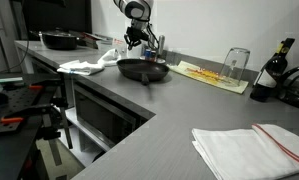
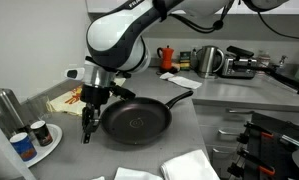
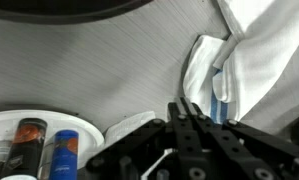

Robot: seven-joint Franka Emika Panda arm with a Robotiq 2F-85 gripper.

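Observation:
My gripper is shut, and nothing shows between its fingers. In exterior view 2 the gripper [image 2: 89,136] hangs to the left of a black frying pan [image 2: 136,121], above the counter. White cloth [image 3: 264,45] with a blue stripe lies crumpled at the upper right of the wrist view, apart from the fingertips. Another piece of white cloth [image 3: 132,126] is partly hidden behind the gripper. In exterior view 1 a white cloth [image 1: 81,67] rests left of the pan [image 1: 142,70].
A round tray [image 2: 47,146] holds a blue can [image 2: 24,147] and a dark can [image 2: 42,133]. Near the counter's right end lies a folded white towel [image 1: 251,150], with a black bottle [image 1: 276,66] behind it. The counter between pan and towel is clear.

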